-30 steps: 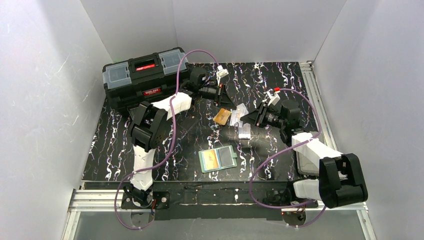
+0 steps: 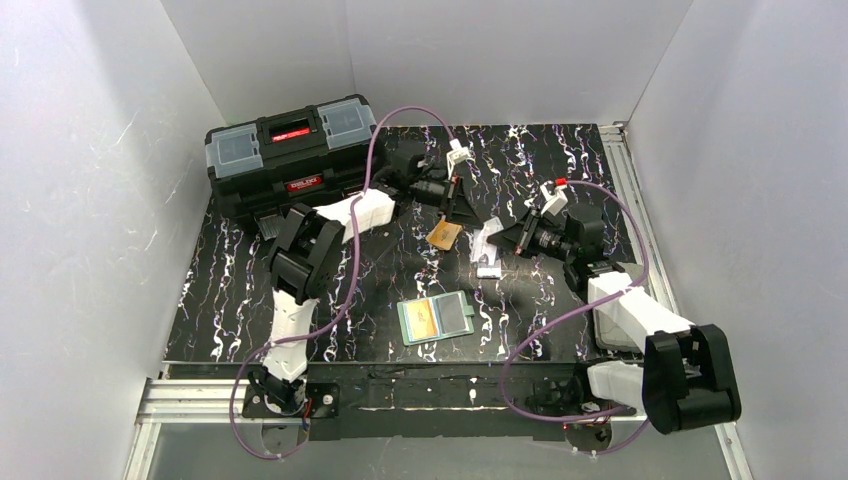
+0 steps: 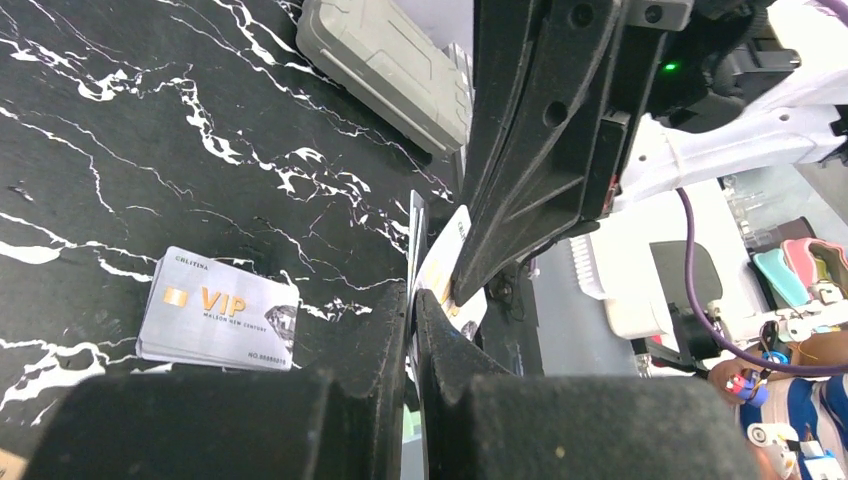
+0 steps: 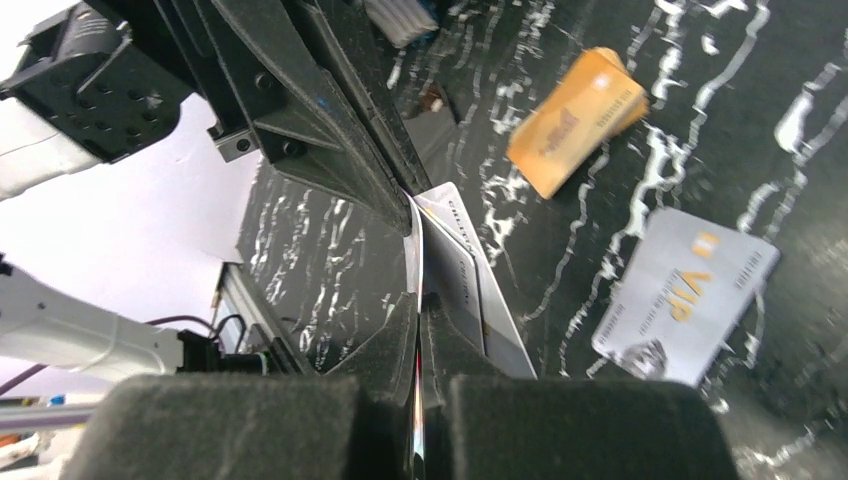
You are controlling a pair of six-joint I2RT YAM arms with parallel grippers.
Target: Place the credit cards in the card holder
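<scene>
Between the grippers, several thin pale cards point(image 2: 484, 246) stand on edge and slightly fanned. My left gripper point(image 2: 479, 224) is shut on them at their far left side. From the right, my right gripper point(image 2: 494, 240) is shut with a thin card edge point(image 4: 417, 265) running between its fingers. Flat on the table below lies a stack of silver VIP cards point(image 3: 220, 310). To their left are gold cards point(image 4: 577, 120), slightly spread. The card holder point(image 2: 470, 311) lies open at the front, a gold-orange card showing in its left side.
A black toolbox point(image 2: 290, 160) fills the back left, behind the left arm. At the right edge lies a grey case point(image 3: 385, 70). Around the holder the black marbled table is clear.
Both grippers and the cards between them have shifted a little to the right and toward the front. The holder and the stacks on the table have not moved.
</scene>
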